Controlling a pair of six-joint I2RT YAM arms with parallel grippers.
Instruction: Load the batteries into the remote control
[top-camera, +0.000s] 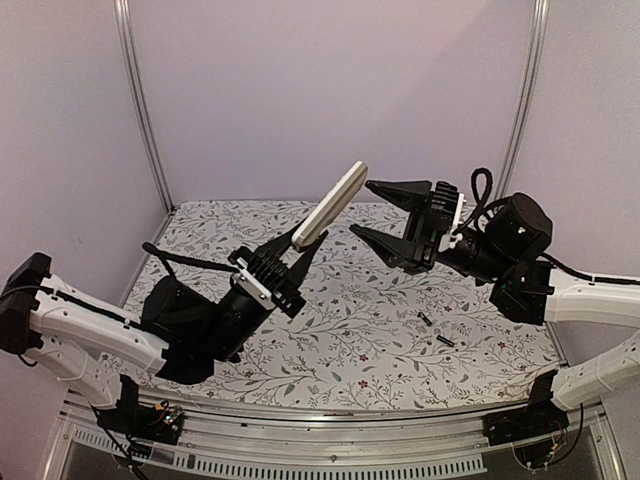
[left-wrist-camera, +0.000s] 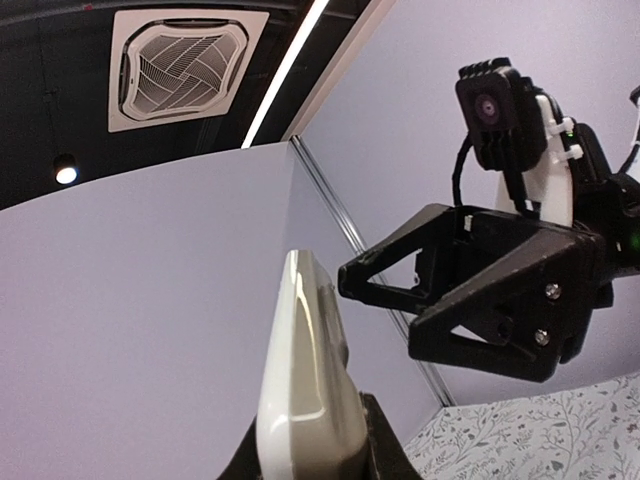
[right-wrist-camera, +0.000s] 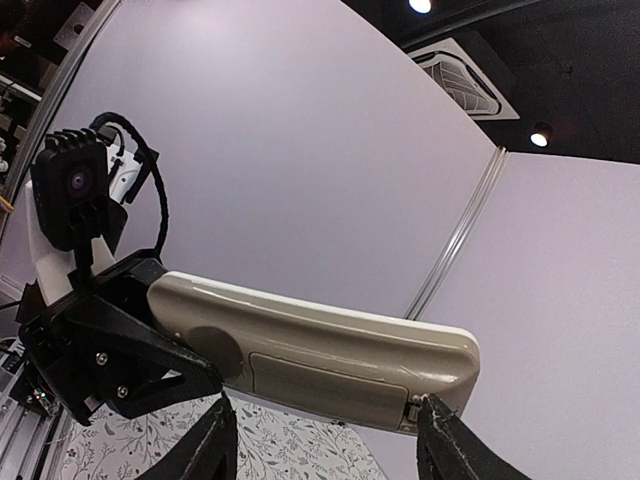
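Note:
The white remote control (top-camera: 332, 204) is held up above the table, tilted, with my left gripper (top-camera: 304, 243) shut on its lower end. In the right wrist view the back of the remote (right-wrist-camera: 330, 385) faces my right gripper, and its battery cover (right-wrist-camera: 325, 388) is in place. My right gripper stands part open, its fingers (right-wrist-camera: 450, 440) apart with nothing gripped; one fingertip appears close to the cover's latch end, contact cannot be told. Two small dark batteries (top-camera: 425, 319) lie on the table at the right.
The patterned tabletop (top-camera: 340, 350) is otherwise clear beneath the arms. Pale walls (top-camera: 330, 100) enclose the back and both sides. A metal rail (top-camera: 330, 430) runs along the front edge.

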